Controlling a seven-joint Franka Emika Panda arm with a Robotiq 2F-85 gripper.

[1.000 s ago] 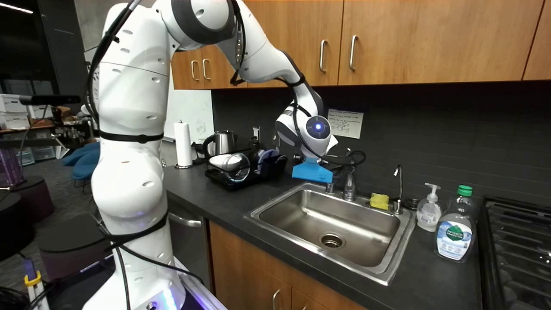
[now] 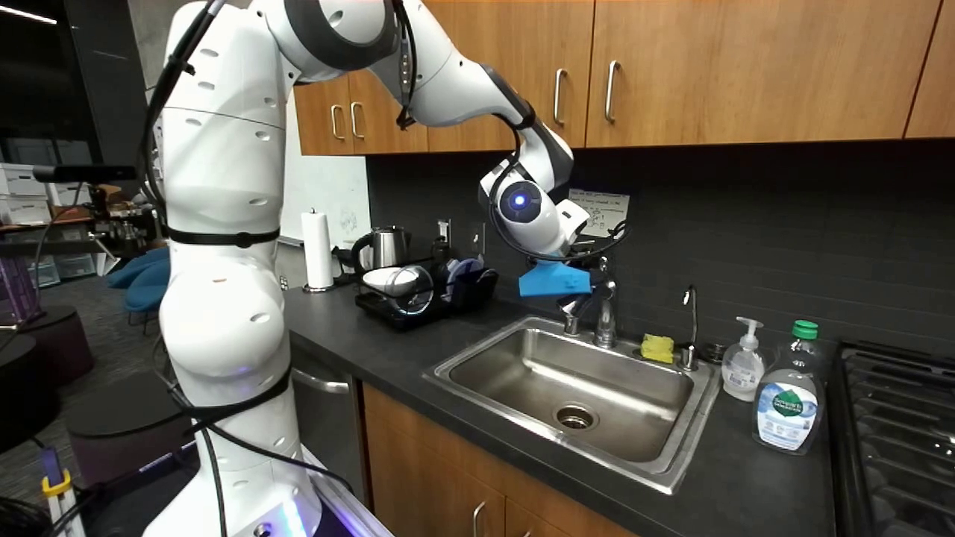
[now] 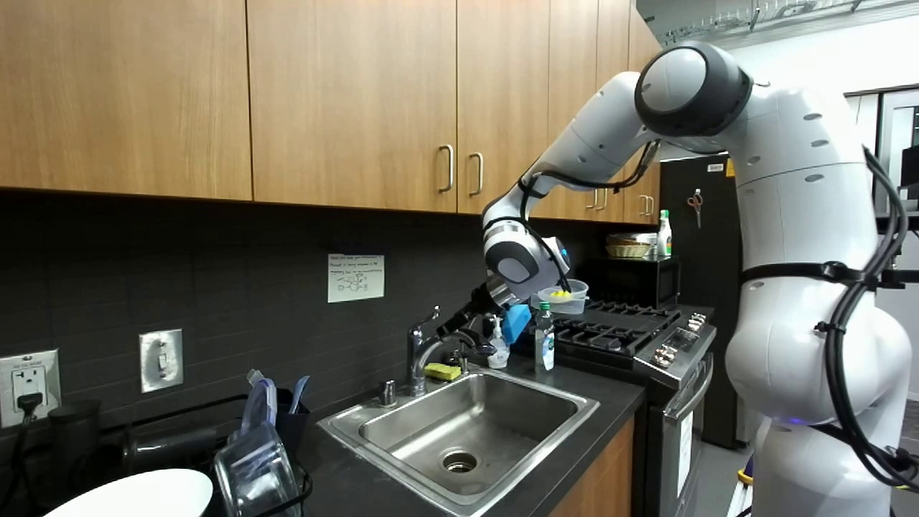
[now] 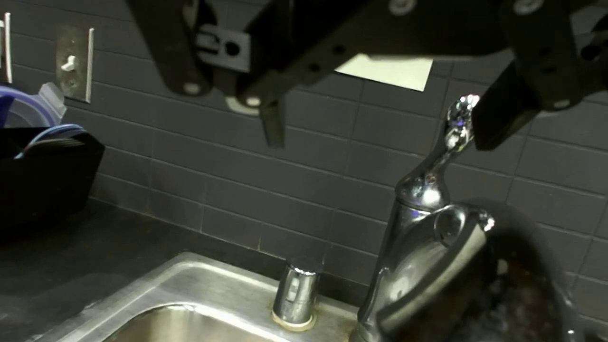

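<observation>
In the wrist view my gripper is open, its two dark fingers wide apart with nothing held. The chrome faucet lever (image 4: 461, 117) shows in the gap, close beside the right-hand finger, which overlaps its edge; whether they touch I cannot tell. Below the lever is the faucet body (image 4: 413, 199), with its blurred spout large in the foreground. Exterior view 2 has the black fingers reaching down over the faucet (image 3: 416, 357) at the sink's back edge. A blue piece (image 2: 555, 278) on my wrist hides most of the gripper in exterior view 1.
The steel sink (image 2: 501, 385) is empty. A yellow sponge (image 2: 658, 348), soap pump (image 2: 743, 362) and dish-soap bottle (image 2: 789, 398) stand to its right. On the left is a full dish rack (image 2: 385, 309). Upper cabinets (image 2: 752, 71) overhang the tiled wall.
Over the last second my wrist has tilted and risen slightly, and the blue piece has shifted right and up in exterior view 1. Sink and counter items look unchanged.
</observation>
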